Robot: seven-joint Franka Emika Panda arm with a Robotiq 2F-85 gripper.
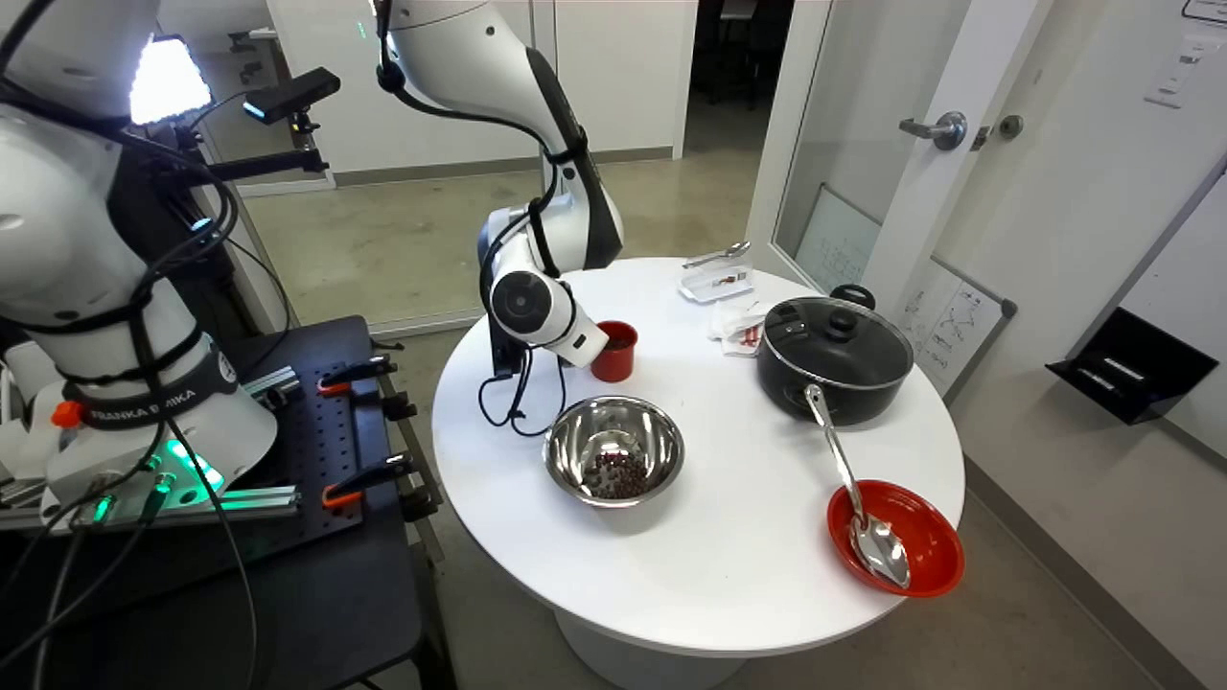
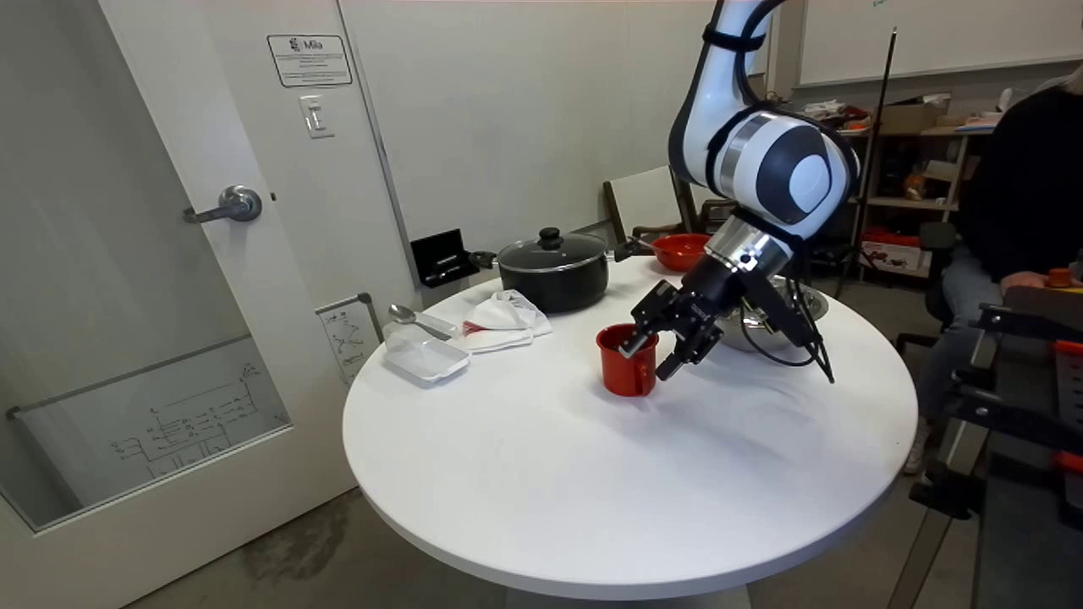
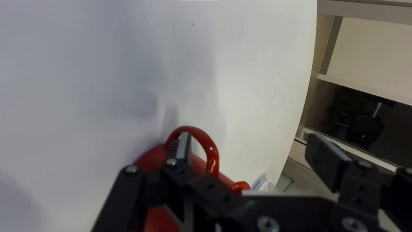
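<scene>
A red mug (image 2: 624, 374) stands upright on the white table, its looped handle (image 3: 211, 154) clear in the wrist view. My gripper (image 2: 651, 357) is tilted down at the mug's handle side, open and holding nothing. In the wrist view, one finger (image 3: 184, 146) overlaps the mug and handle, while the other finger (image 3: 322, 158) is well off to the right. Whether the nearer finger touches the mug or passes through the handle, I cannot tell. Exterior view 1 shows the mug (image 1: 615, 356) right beside my wrist, with the fingers hidden there.
A steel bowl (image 1: 584, 443) with small brown pieces sits close to the arm. Farther off are a lidded black pot (image 1: 828, 397), a red bowl (image 1: 937, 563) with a large spoon (image 1: 880, 546), a cloth (image 2: 504, 315) and a clear tray (image 2: 426, 357). The table's front (image 2: 568, 487) is bare.
</scene>
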